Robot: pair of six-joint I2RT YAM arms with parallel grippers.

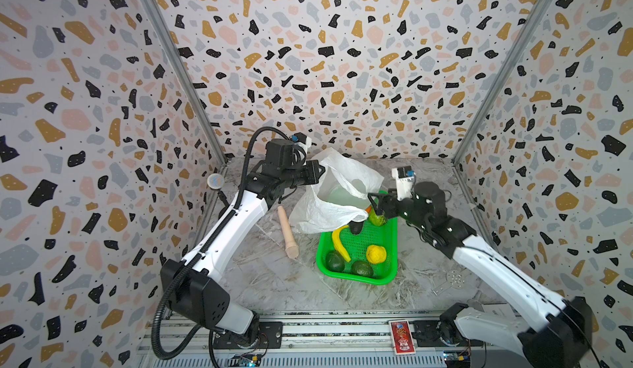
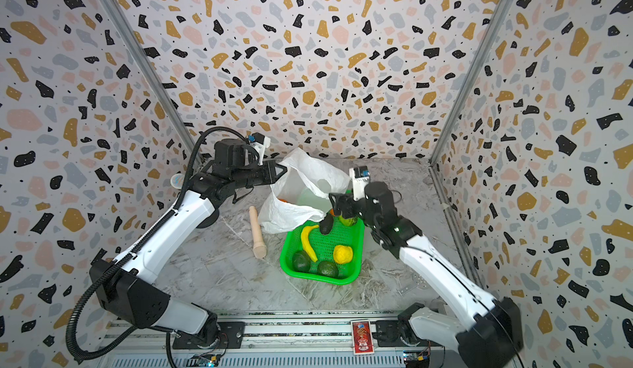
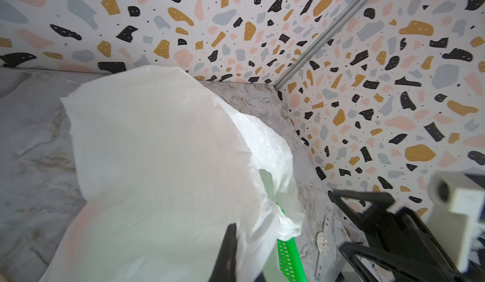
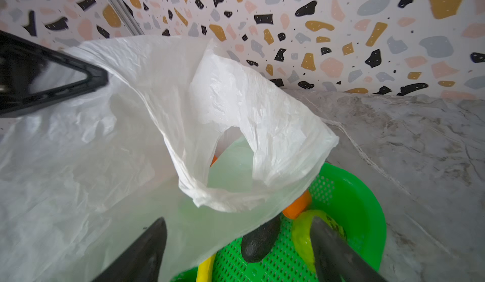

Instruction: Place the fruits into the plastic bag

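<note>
My left gripper [image 1: 321,172] is shut on the rim of the white plastic bag [image 3: 161,181], holding its mouth up and open. Some orange shows inside the bag in the right wrist view. Over the far right of the green basket [image 1: 393,262], my right gripper [image 1: 374,203] stands open with nothing between its fingers. In the basket lie a banana [image 2: 308,242], a dark oval fruit [image 4: 260,239], a yellow fruit [image 1: 376,254], two dark green avocado-like fruits [image 2: 301,261], a green round fruit [image 4: 305,234] and an orange piece [image 4: 298,204], partly hidden by the bag.
The bag overlaps the basket's far left part. A beige wooden roller [image 1: 288,232] lies left of the basket. A red card box [image 1: 402,337] sits at the front edge. Marble table [image 1: 435,262] to the right is mostly clear.
</note>
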